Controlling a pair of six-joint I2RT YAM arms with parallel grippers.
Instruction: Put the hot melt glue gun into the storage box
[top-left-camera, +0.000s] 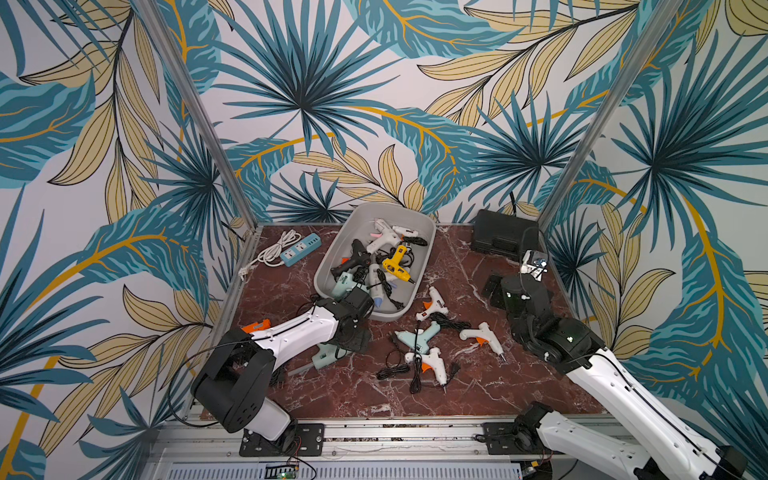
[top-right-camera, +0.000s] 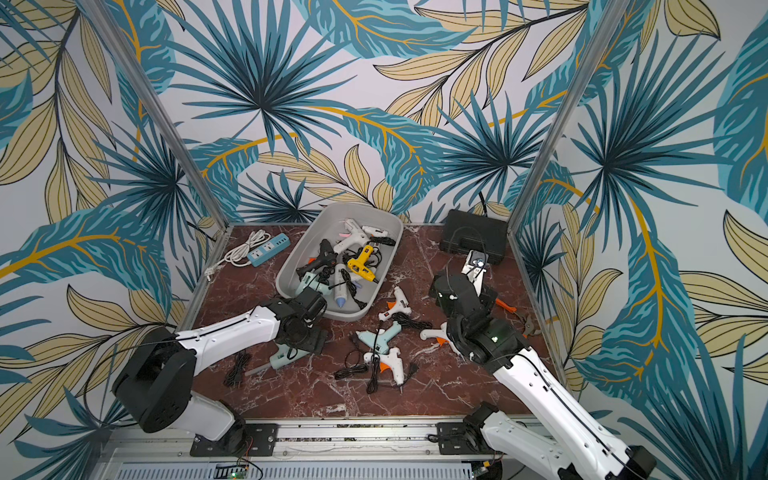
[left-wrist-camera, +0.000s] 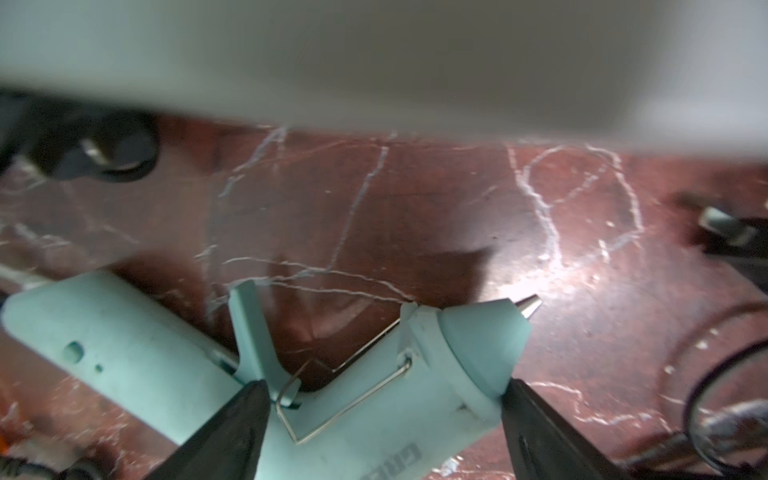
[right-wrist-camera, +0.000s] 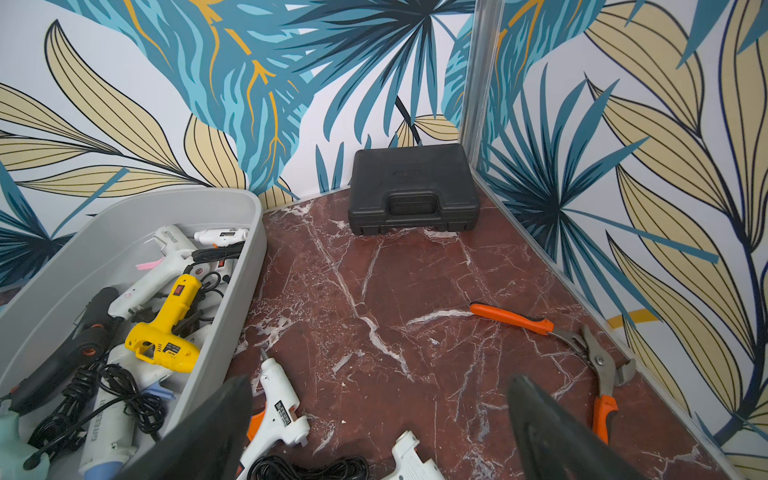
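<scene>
A grey storage box (top-left-camera: 424, 252) holds several glue guns, including a yellow one (right-wrist-camera: 172, 320). Down beside its front-left corner is my left gripper, holding a mint glue gun (left-wrist-camera: 376, 424) just off the table; the box's pale side fills the top of the left wrist view. Other glue guns lie in front of the box: white ones (top-left-camera: 432, 308) and a mint one (top-left-camera: 408, 336). My right gripper hangs open above the right of the table, with glue guns below it.
A black case (right-wrist-camera: 412, 188) stands at the back right, orange-handled pliers (right-wrist-camera: 512, 316) lie at the right edge, and a power strip (top-left-camera: 300, 248) with white cable lies back left. The table (right-wrist-camera: 384, 272) between box and case is clear.
</scene>
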